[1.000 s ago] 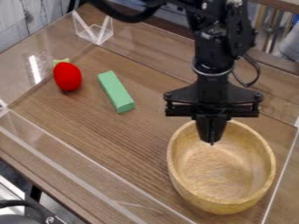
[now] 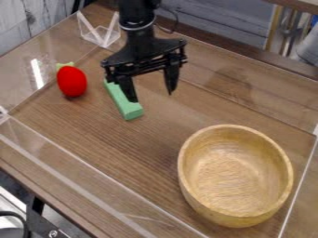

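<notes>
The black robot gripper (image 2: 143, 79) hangs over the upper middle of the wooden table, its two fingers spread wide apart and open. Just below its left side lies a green block (image 2: 125, 100), tilted diagonally. A red object (image 2: 71, 82), rounded, sits to the left, with a small light green piece behind it. A large beige bowl (image 2: 236, 172) rests at the lower right.
A white wire or plastic container (image 2: 99, 28) stands at the back left. A dark cable runs at the lower left corner. The table's (image 2: 218, 79) back right and middle are clear.
The gripper has moved left and toward the back, from over the beige bowl to above the green block. The objects on the table appear unmoved.
</notes>
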